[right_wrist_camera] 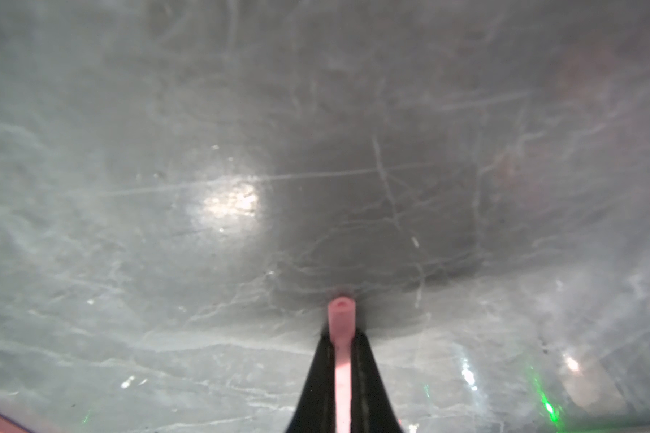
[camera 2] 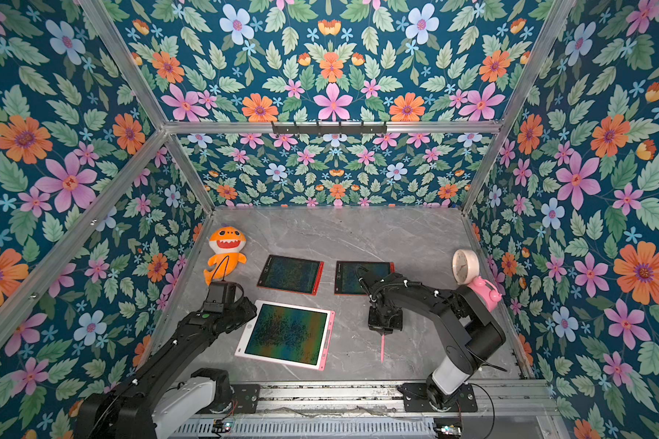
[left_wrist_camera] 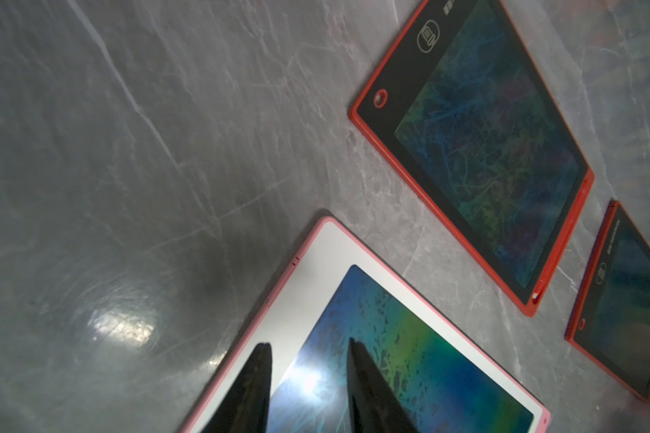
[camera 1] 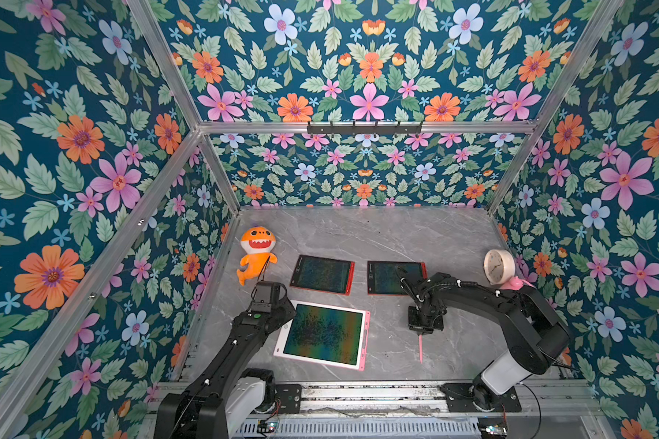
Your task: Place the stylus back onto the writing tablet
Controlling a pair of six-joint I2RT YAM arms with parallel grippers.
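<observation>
The large pink-and-white writing tablet (camera 1: 322, 333) lies at the front left, with two smaller red-edged tablets (camera 1: 320, 273) behind it. My right gripper is shut on the pink stylus (right_wrist_camera: 342, 312), over the table right of the large tablet; the stylus shows below the wrist in both top views. My left gripper hangs above the large tablet's left corner, part open with nothing between its fingers.
An orange shark toy (camera 1: 256, 259) lies at the back left. A white clock (camera 1: 498, 267) and a pink clock (camera 2: 483, 292) stand at the right, partly behind my right arm. The back middle of the table is clear.
</observation>
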